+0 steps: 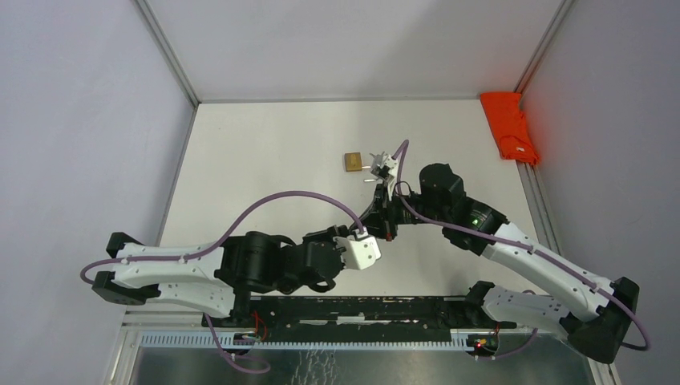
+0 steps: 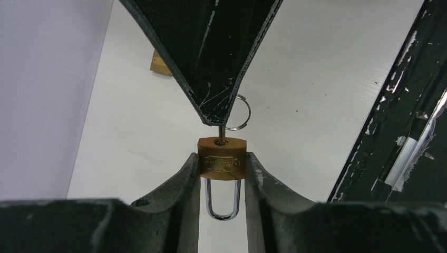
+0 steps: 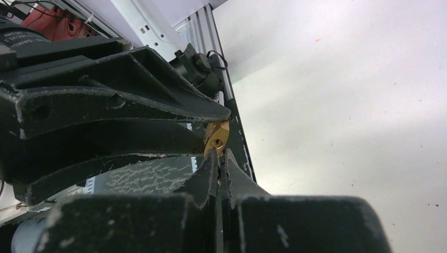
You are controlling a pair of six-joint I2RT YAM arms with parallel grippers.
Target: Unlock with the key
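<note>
In the left wrist view a brass padlock (image 2: 222, 158) hangs with its steel shackle (image 2: 222, 215) downward, held between the fingertips of my left gripper. A key with a ring (image 2: 248, 112) stands in its keyhole, its head hidden by a finger of my right gripper above. In the right wrist view my right gripper is shut at the padlock (image 3: 215, 137); whether the key is between its fingertips is hard to tell. From above, both grippers meet at the middle front of the table, mostly hidden by the arms.
A second brass padlock (image 1: 353, 161) lies on the white table (image 1: 265, 144) behind the grippers. An orange cloth (image 1: 507, 124) lies at the back right corner. The table's left and back are otherwise clear; a black strip runs along the front edge.
</note>
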